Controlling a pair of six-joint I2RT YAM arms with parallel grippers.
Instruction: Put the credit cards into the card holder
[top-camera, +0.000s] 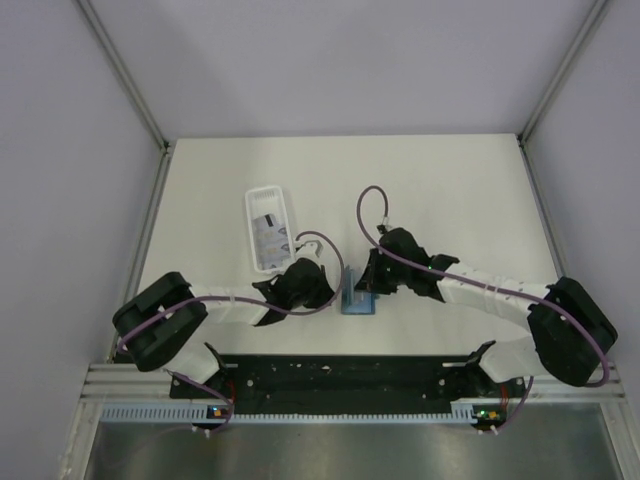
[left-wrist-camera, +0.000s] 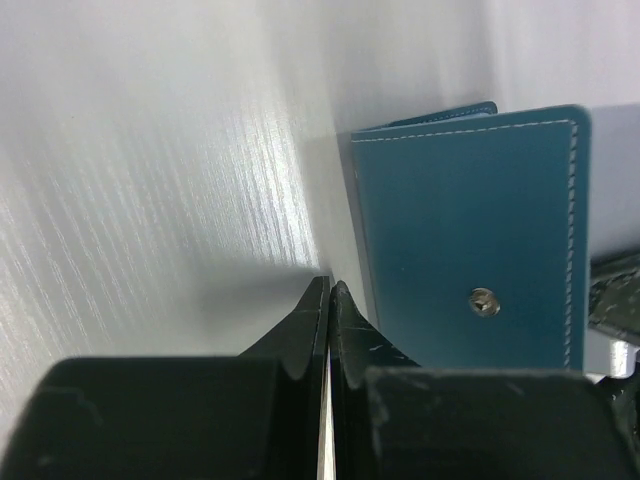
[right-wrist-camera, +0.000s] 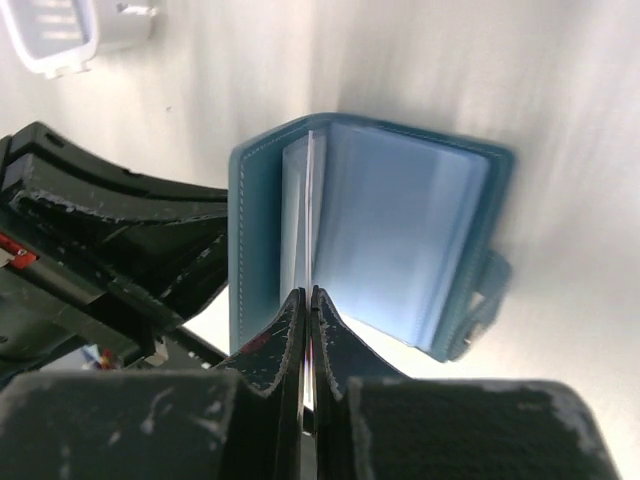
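The teal card holder (top-camera: 358, 305) stands partly open on the table, with clear sleeves (right-wrist-camera: 400, 230) inside. Its upright cover (right-wrist-camera: 257, 240) is on the left in the right wrist view. My right gripper is shut at the edge of a raised clear sleeve (right-wrist-camera: 296, 205), whose thin edge runs in between the fingertips. Outside the cover, my left gripper is shut with nothing showing between its fingers. From there the cover's teal outer face (left-wrist-camera: 460, 230), with a metal snap, fills the right side of the left wrist view.
Behind the left arm lies a white tray (top-camera: 251, 222) holding pale, card-like items with one dark patch (top-camera: 268, 220); single cards cannot be told apart. Both arms crowd the holder from either side. The table's back and right are clear.
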